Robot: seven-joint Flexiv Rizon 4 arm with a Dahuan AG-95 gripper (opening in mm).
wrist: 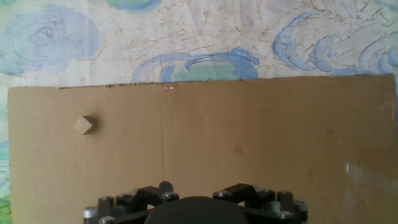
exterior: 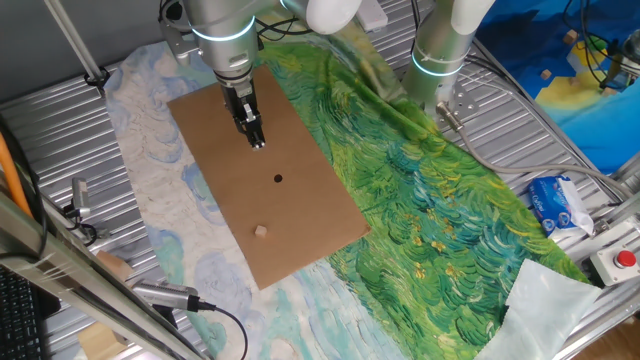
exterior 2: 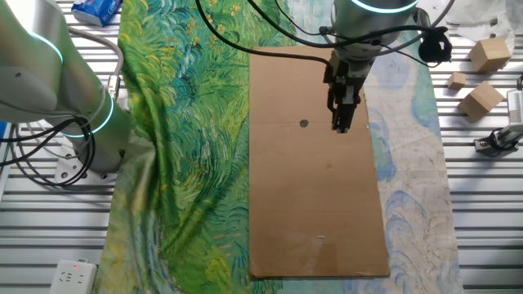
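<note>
A small pale wooden cube lies on the brown cardboard sheet, near its front edge. In the wrist view the cube is at upper left, well away from the fingers; exterior view 2 does not show it, with the arm across that end. A dark round spot marks the cardboard; whether it is a hole or a disc I cannot tell. My gripper points down above the sheet, behind the cube in exterior view 1. Its fingers stand apart, with nothing seen between them.
Painted cloth spreads under the cardboard. The base of my own arm stands at the back right. Wooden blocks lie beyond the cloth, near a camera-like device. Cables hang by my arm. The cardboard around the cube is clear.
</note>
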